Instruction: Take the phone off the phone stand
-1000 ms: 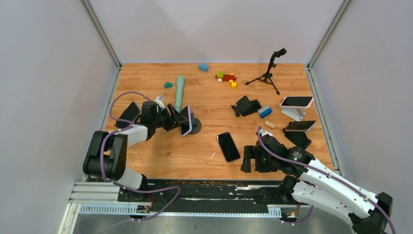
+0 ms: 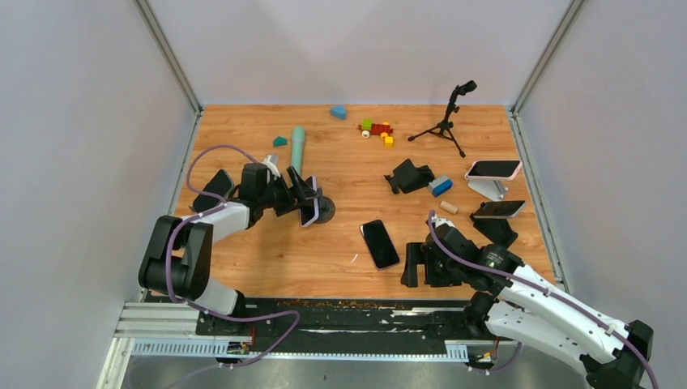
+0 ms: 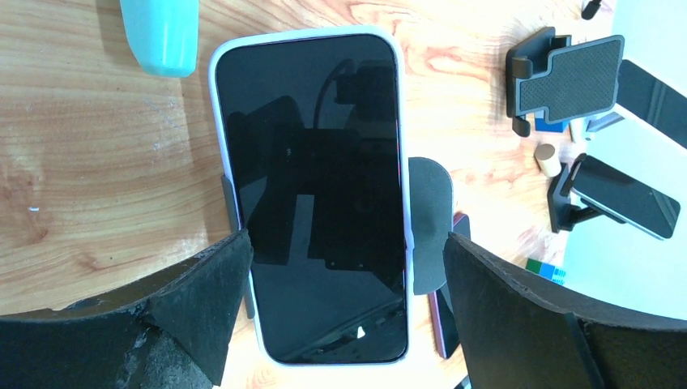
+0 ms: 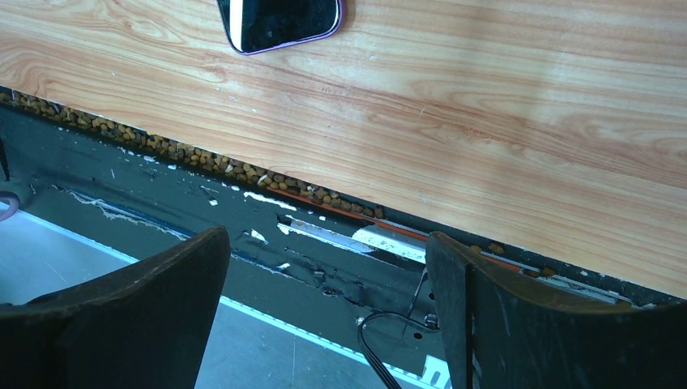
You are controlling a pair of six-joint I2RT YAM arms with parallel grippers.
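A phone with a pale lilac edge (image 3: 324,203) rests on a dark phone stand (image 3: 431,215), whose round base (image 2: 326,211) shows in the top view. My left gripper is open, its fingers to either side of the phone's lower half in the left wrist view. A gap seems to show between the right finger and the phone; whether the left finger touches it I cannot tell. Over the table's front right my right gripper stands open and empty, the table's front edge below it.
A loose phone (image 2: 379,244) lies flat at the front middle. On the right are two more phones on stands (image 2: 494,169) (image 2: 499,210) and an empty black stand (image 2: 409,176). A green cylinder (image 2: 297,150) lies just behind the left gripper. A small tripod (image 2: 444,121) stands at the back.
My left gripper has shifted slightly right and further over the phone on its stand. The right arm and the objects have stayed where they were.
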